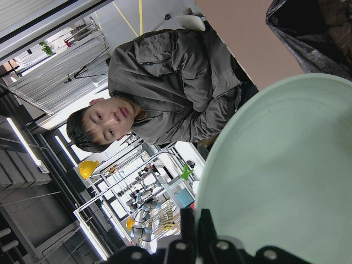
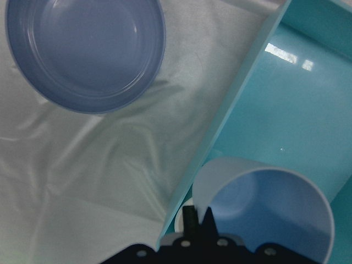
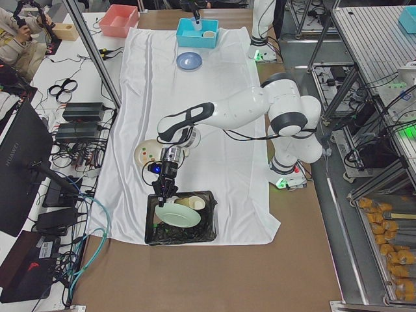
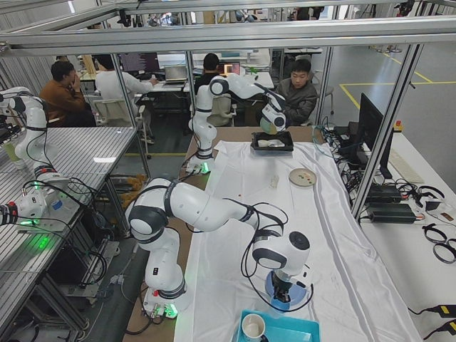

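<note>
A pale green plate (image 3: 178,215) is tilted over the black-lined bin (image 3: 209,231), held at its rim by my left gripper. My right gripper is shut on the wall of a light blue cup (image 2: 258,212), just above the turquoise bin (image 2: 236,93). A blue plate (image 2: 85,49) lies on the cloth beside that bin. In the black bin, a cream cup (image 3: 197,203) shows behind the green plate.
A beige round plate (image 4: 303,177) lies near the black bin. A white mug (image 4: 253,326) stands in the turquoise bin. The middle of the white cloth is largely clear. A person sits beyond the black bin.
</note>
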